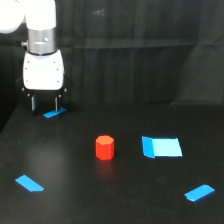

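Observation:
A small red block (105, 147) with angular sides stands on the black table near the middle of the camera view. To its right lies a flat pale-blue square (168, 147), with a darker blue strip (148, 147) along its left edge. My white gripper (45, 104) hangs at the upper left, well apart from the red block. Its two dark fingers are spread, and nothing shows between them.
Blue tape pieces mark the table at the lower left (29, 183), lower right (200, 192) and just below the gripper (55, 112). A dark curtain (140, 50) closes off the back. Bare table surrounds the red block.

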